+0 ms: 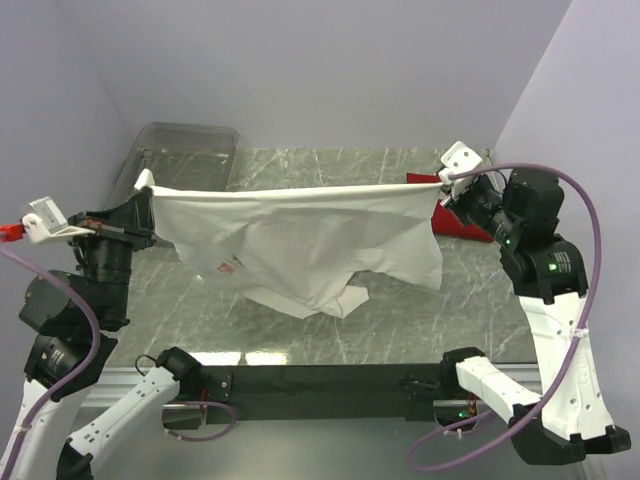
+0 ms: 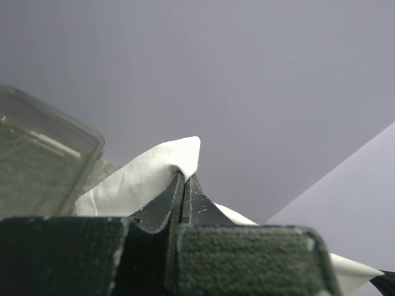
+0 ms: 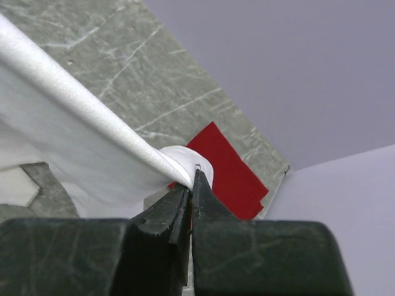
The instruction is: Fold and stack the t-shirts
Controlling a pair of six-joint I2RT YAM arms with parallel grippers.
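A white t-shirt [image 1: 300, 240] hangs stretched between my two grippers, its top edge pulled into a nearly straight line. A small red print shows on its left part, and its lower edge hangs over the table. At the left end my left gripper is shut on the cloth, with a corner flap sticking up past the fingertips. At the right end my right gripper is shut on the other end of that taut edge, a small fold showing beyond the tips. A folded red shirt [image 3: 231, 176] lies on the table behind the right gripper.
A clear plastic bin [image 1: 150, 128] stands at the back left, partly behind the left arm and the cloth. The grey marbled table [image 1: 420, 320] is bare along the front and at the back middle. Walls close in on the left, back and right.
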